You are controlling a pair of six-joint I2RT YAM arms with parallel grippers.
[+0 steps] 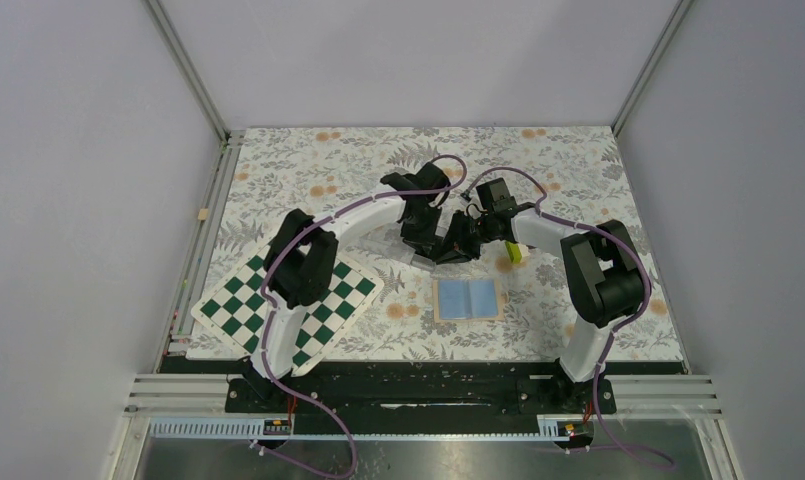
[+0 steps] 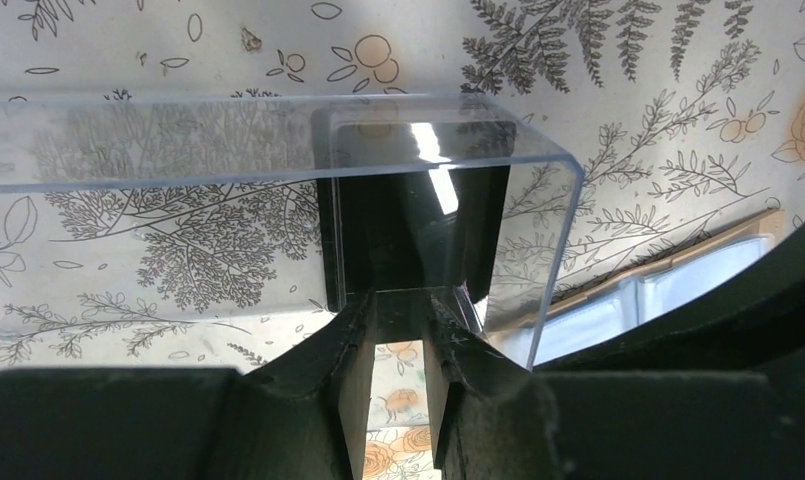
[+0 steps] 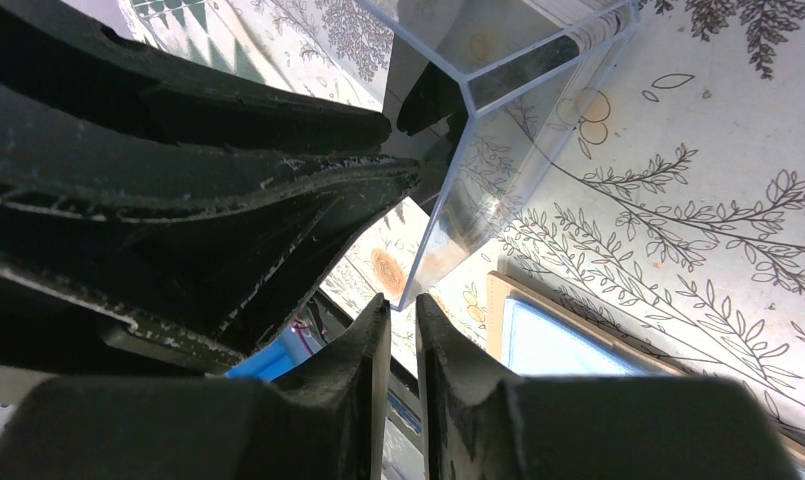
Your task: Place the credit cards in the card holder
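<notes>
A clear box-like holder (image 2: 563, 250) lies on the patterned cloth, with a flat black card-like piece (image 2: 408, 235) inside its right end in the left wrist view. At that piece's near edge, my left gripper stands partly open; black shows between its fingers, and whether they touch it I cannot tell. In the right wrist view my right gripper is shut on the lower corner of the clear holder (image 3: 440, 225). Both arms meet over the holder (image 1: 381, 243) in the top view and hide much of it.
A wooden tray (image 1: 468, 318) with blue-white panels sits just in front of the grippers. A green checkered board (image 1: 290, 310) fills the front left. Something yellow-green (image 1: 517, 253) lies beneath the right arm. The back of the table is clear.
</notes>
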